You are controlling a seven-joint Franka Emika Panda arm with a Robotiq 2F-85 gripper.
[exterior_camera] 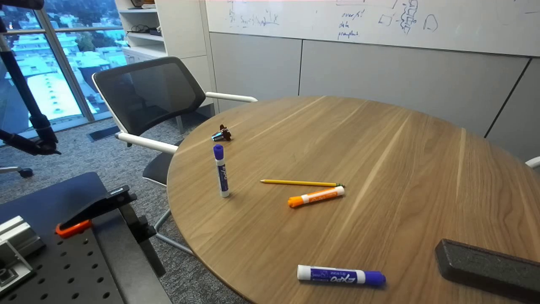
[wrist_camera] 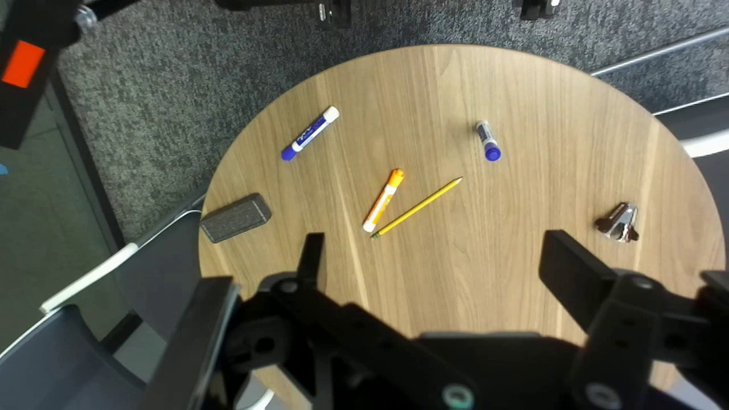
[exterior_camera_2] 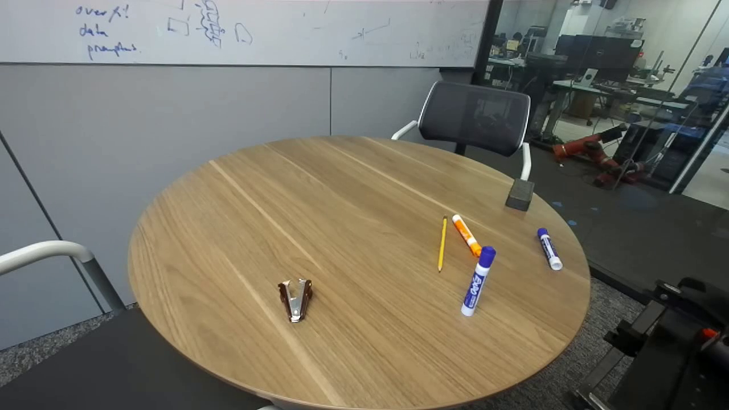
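Observation:
My gripper stands open high above the round wooden table, its two black fingers wide apart and nothing between them; neither exterior view shows it. A blue marker (exterior_camera: 221, 171) is upright on its end with the blue cap on top. Another blue marker (exterior_camera: 341, 276) lies on its side by the table's near edge. An orange marker (wrist_camera: 383, 201) lies close beside a yellow pencil (wrist_camera: 418, 208), near the table's middle in the wrist view. The brown and silver staple remover (exterior_camera_2: 295, 300) sits apart from the markers, and a dark eraser (wrist_camera: 236, 218) lies at the opposite side.
The table (exterior_camera_2: 328, 218) has wide bare areas around these items. Chairs stand at its edge, one with a mesh back (exterior_camera: 152, 93), another at the far side (exterior_camera_2: 475, 117). A dark perforated stand (exterior_camera: 66, 263) is beside the table.

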